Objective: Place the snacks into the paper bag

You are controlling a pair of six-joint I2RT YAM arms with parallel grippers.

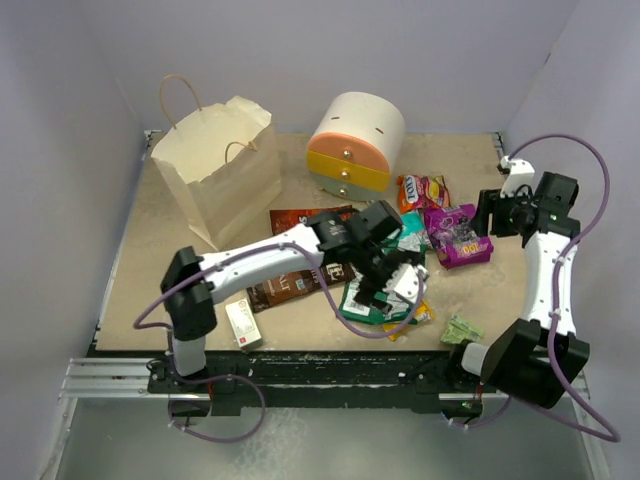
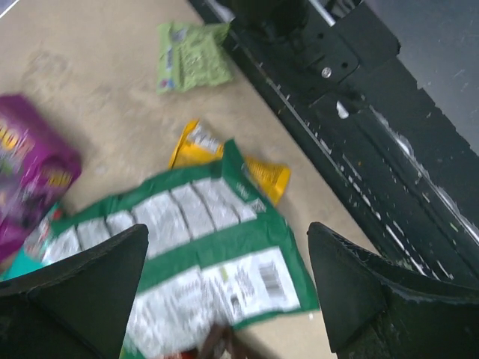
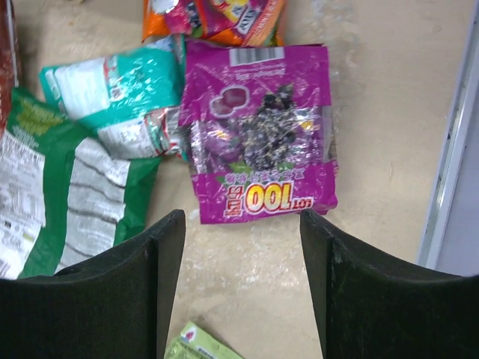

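My left gripper [image 1: 385, 295] hangs open over the green snack bag [image 2: 217, 262], with a yellow pack [image 2: 266, 172] beside it. My right gripper [image 1: 488, 212] is raised over the right side, above the purple bag [image 3: 258, 142]; its fingers stand apart with nothing between them. A teal pack [image 3: 86, 90], an orange-red bag [image 1: 422, 188], brown chip bags [image 1: 285, 290] and a small light-green pack [image 1: 460, 330] lie around. The paper bag [image 1: 215, 170] stands upright at the back left.
A rounded drawer box [image 1: 355, 130] stands at the back centre. A white carton [image 1: 243, 323] lies at the front left. Bare table shows at the far left and around the right-hand packs; walls border the back and sides.
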